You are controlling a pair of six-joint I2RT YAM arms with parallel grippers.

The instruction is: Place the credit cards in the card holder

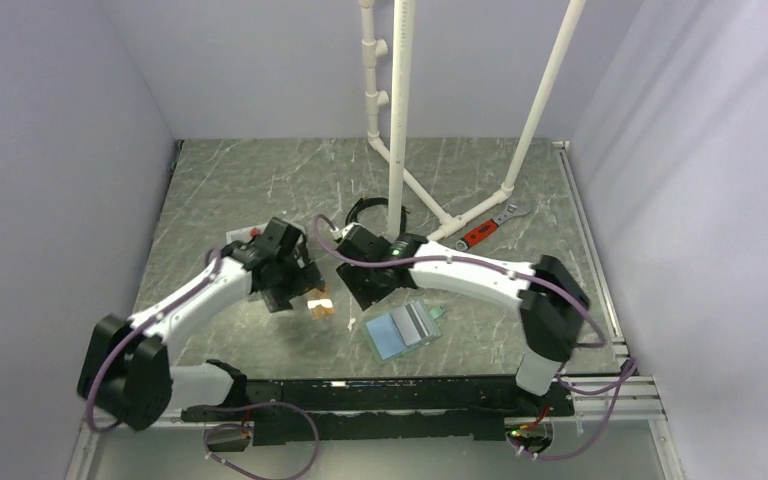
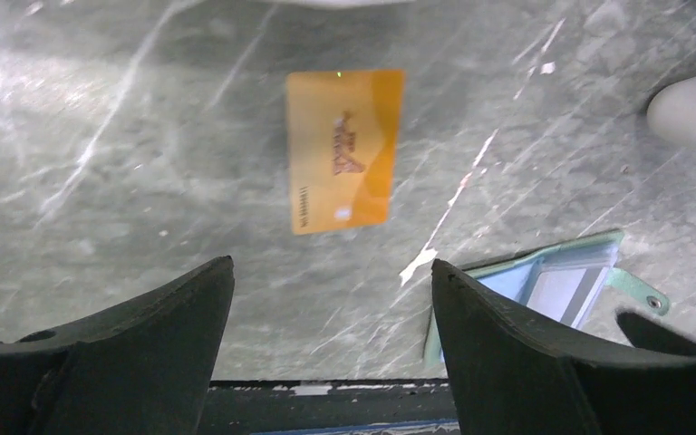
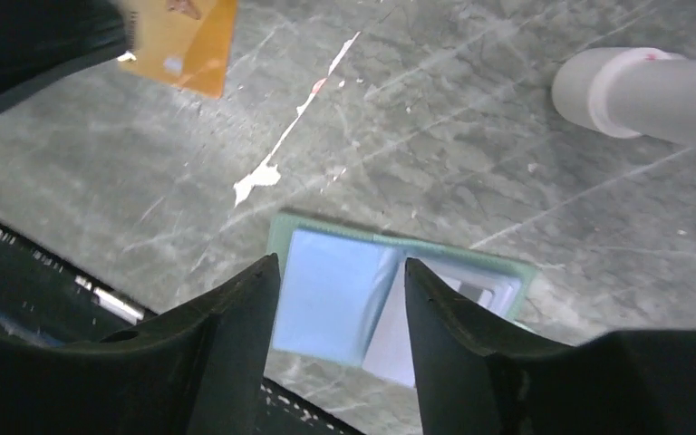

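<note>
An orange credit card (image 1: 321, 305) lies flat on the grey table, just right of my left gripper (image 1: 298, 294) in the top view. In the left wrist view this card (image 2: 343, 154) sits ahead of the parted fingers, with nothing between them. The card holder (image 1: 401, 328), blue and clear with a green rim, lies flat to the card's right. My right gripper is open and empty above the holder (image 3: 337, 288), whose blue side shows between the fingertips. Part of the orange card (image 3: 195, 45) shows at upper left there, partly hidden by a dark arm part.
A white tray (image 1: 237, 235) stands at the back left, largely hidden by my left arm. White pipes (image 1: 397, 130), a coiled black cable (image 1: 368, 203) and a red-handled wrench (image 1: 480, 232) occupy the back and right. Bare table surrounds the holder's right side.
</note>
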